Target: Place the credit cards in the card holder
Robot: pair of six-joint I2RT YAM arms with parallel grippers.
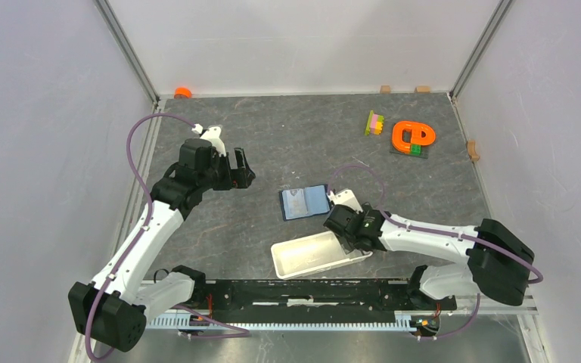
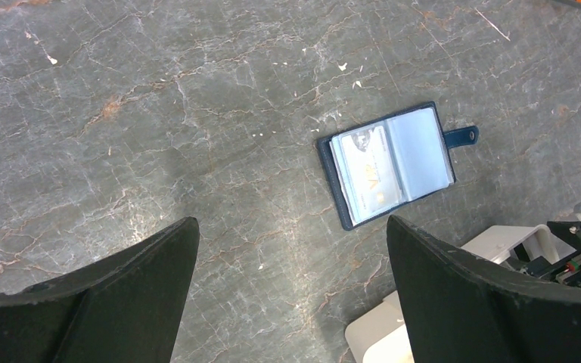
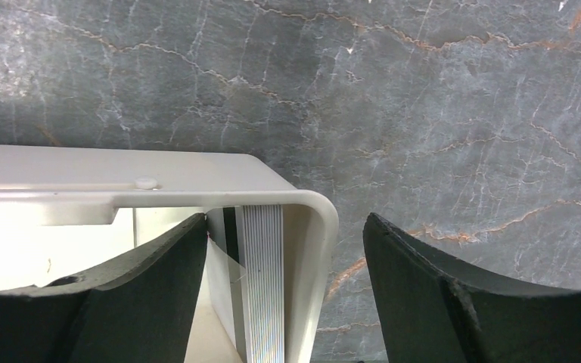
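Note:
The dark blue card holder (image 1: 304, 203) lies unfolded on the table, its pale sleeves up; the left wrist view shows the card holder (image 2: 390, 165) with its strap pointing right. What looks like a row of cards (image 3: 263, 283) stands on edge inside the right end of a white tray (image 3: 60, 170). My right gripper straddles that end wall, one finger (image 3: 155, 280) within the tray and the other finger (image 3: 416, 280) outside. Its fingers are apart, and no grip on the cards shows. Up left of the holder, my left gripper (image 1: 243, 170) hangs open and empty.
The tray (image 1: 295, 261) sits near the front edge, below the holder. A toy block piece (image 1: 374, 122) and an orange toy (image 1: 413, 136) stand at the back right. Clear table surrounds the holder on its left and back.

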